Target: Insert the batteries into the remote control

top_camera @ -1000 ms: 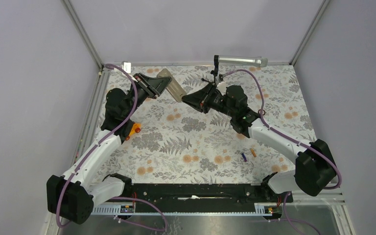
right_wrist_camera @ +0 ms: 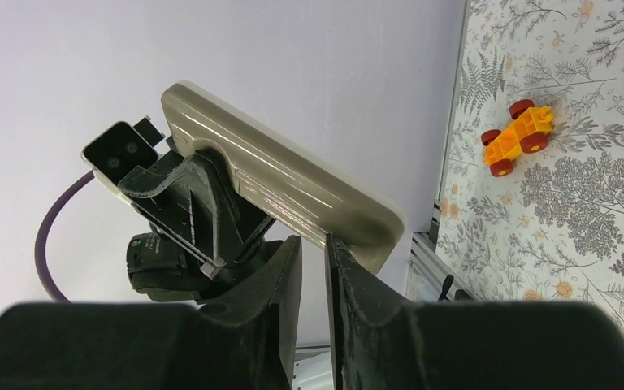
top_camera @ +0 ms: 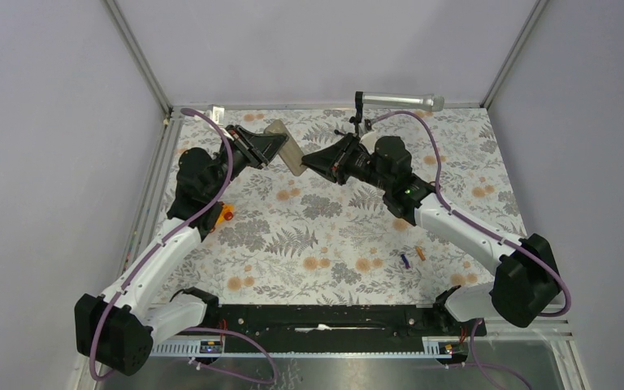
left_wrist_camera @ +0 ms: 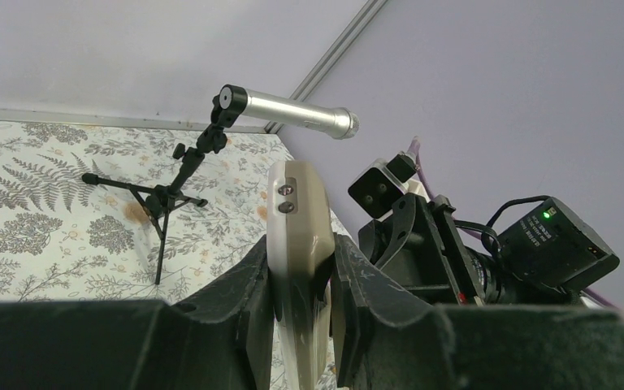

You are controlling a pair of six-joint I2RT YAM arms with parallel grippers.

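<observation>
The beige remote control (top_camera: 284,146) (left_wrist_camera: 296,211) (right_wrist_camera: 284,171) is held up between my arms. My left gripper (top_camera: 274,140) is shut on it, two small LEDs showing at its upper end. My right gripper (top_camera: 313,165) is shut at the remote's lower edge, its fingertips against the casing; exactly what lies between them is hidden. A purple battery (top_camera: 405,262) and an orange battery (top_camera: 420,253) lie apart from the arms at the front right of the table.
A silver cylinder (top_camera: 398,101) (left_wrist_camera: 288,111) on a black tripod stands at the back right. An orange toy car (top_camera: 224,214) (right_wrist_camera: 518,138) lies on the left. The table's front middle is clear.
The remote and my left gripper have moved very slightly toward the front. My right arm has shifted a little, still at the remote's edge.
</observation>
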